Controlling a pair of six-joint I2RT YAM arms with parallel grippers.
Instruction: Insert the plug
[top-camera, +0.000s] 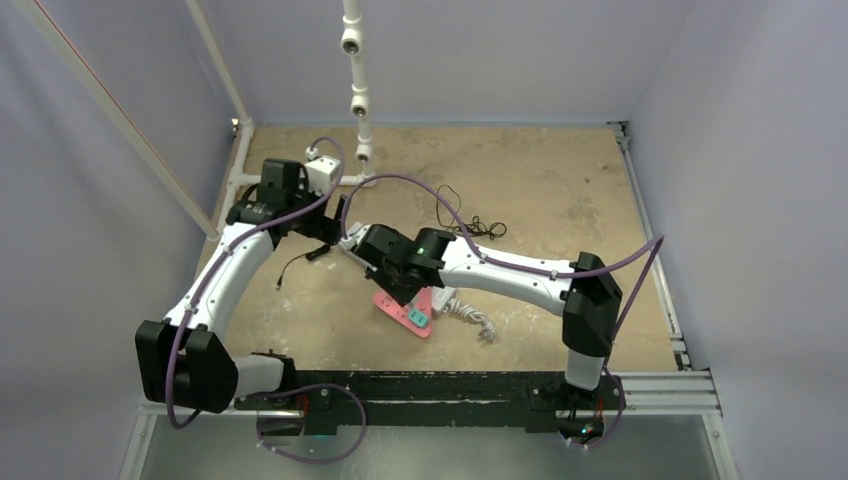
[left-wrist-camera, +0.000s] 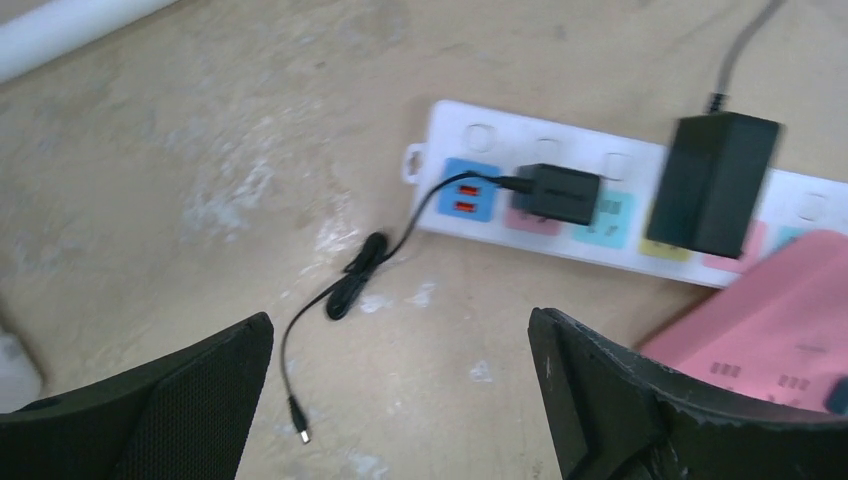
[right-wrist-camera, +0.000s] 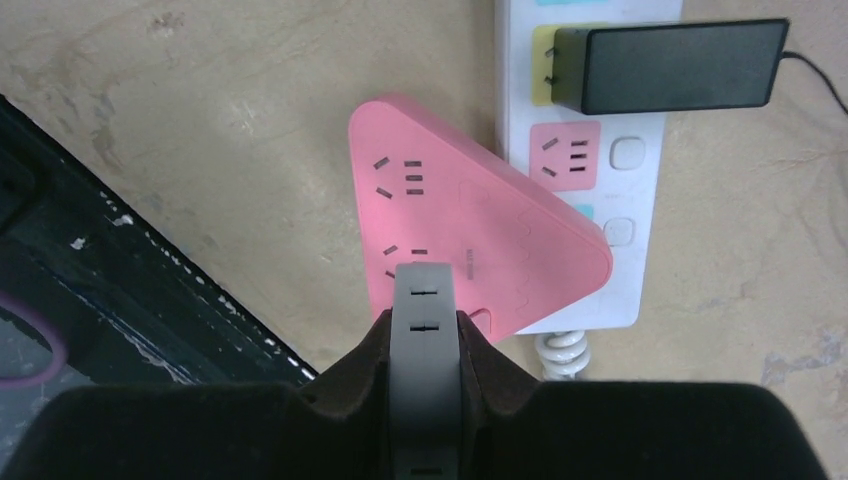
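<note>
My right gripper is shut on a grey plug with two flat slots on its top, held above the pink triangular power strip. The plug's far end overlaps the strip's sockets in the right wrist view; whether it touches is unclear. My left gripper stands open above the thin black cable on the table, nothing between its fingers. The white power strip carries two black adapters; in the right wrist view it lies beside the pink one.
A thin black cable with a tied bundle lies left of the white strip. A coiled white cord and a loose black cable lie on the table. The back and right of the table are mostly clear.
</note>
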